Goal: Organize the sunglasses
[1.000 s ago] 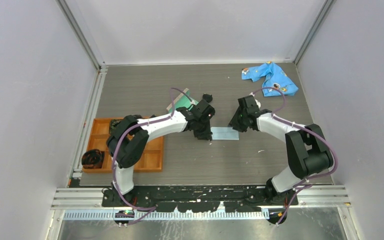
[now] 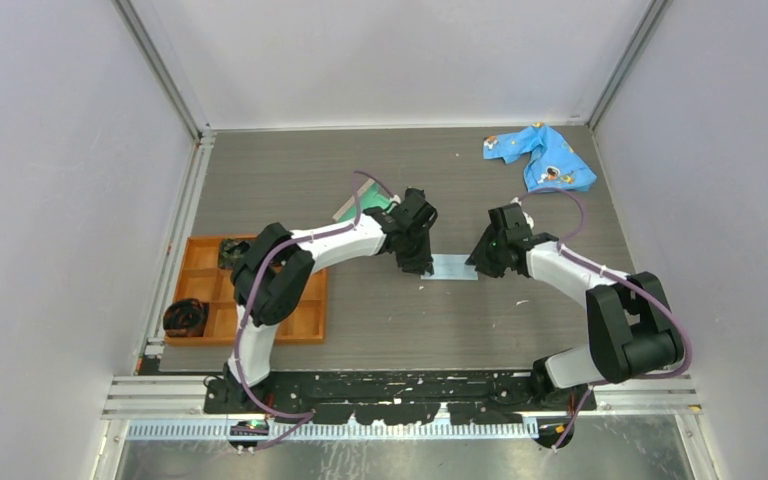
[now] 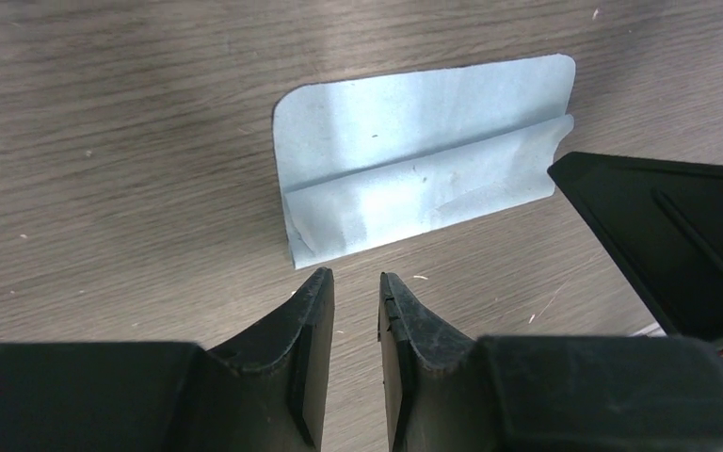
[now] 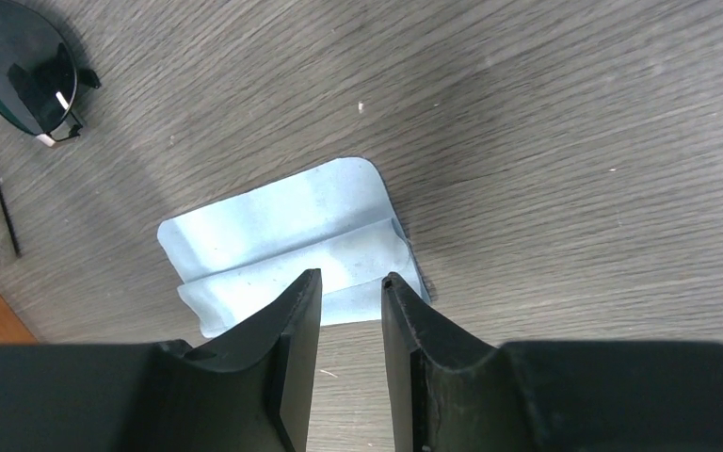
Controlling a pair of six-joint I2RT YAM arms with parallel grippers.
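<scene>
Black sunglasses lie in the right wrist view's upper left, only one lens in frame; from above they are mostly hidden by the left arm. A light blue cloth lies partly folded over on the table between the two arms. Just left of it is my left gripper, its fingers apart and empty; in its own wrist view the cloth spreads beyond the fingertips. At the cloth's right end, my right gripper stands open too, the cloth showing behind its fingertips and nothing held.
An orange compartment box stands at left, with a dark coiled item in one compartment. A green case lies behind the left arm. Patterned blue cloth is crumpled at back right. The front middle table is clear.
My left gripper has shifted slightly right, to the cloth's left end. The right gripper has moved a little to the right and forward. The cloth lies in the same place.
</scene>
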